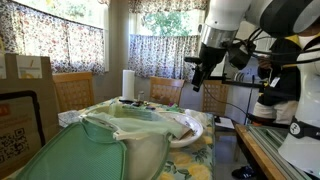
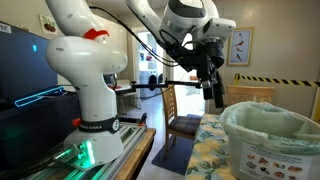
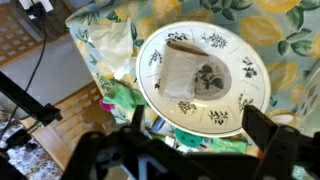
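Note:
My gripper (image 1: 197,72) hangs in the air above the table, beyond the bin in exterior view 1. In the wrist view its two dark fingertips stand wide apart, with nothing held between them. Below lies a white plate (image 3: 225,112) with dark floral decoration. A folded beige cloth or paper (image 3: 178,72) rests on the plate, towards its upper left. The plate's edge (image 1: 188,137) shows behind the bin in exterior view 1. A pale bin (image 2: 270,160) with a loose translucent liner (image 2: 272,120) stands on the table, to the right of my gripper in exterior view 2.
The tablecloth (image 3: 285,30) has a lemon print. A crumpled white piece (image 3: 112,45) and green items (image 3: 188,137) lie around the plate. A cardboard box (image 1: 28,115) stands at left; a paper roll (image 1: 128,84) is farther back. Chairs (image 2: 185,110) surround the table.

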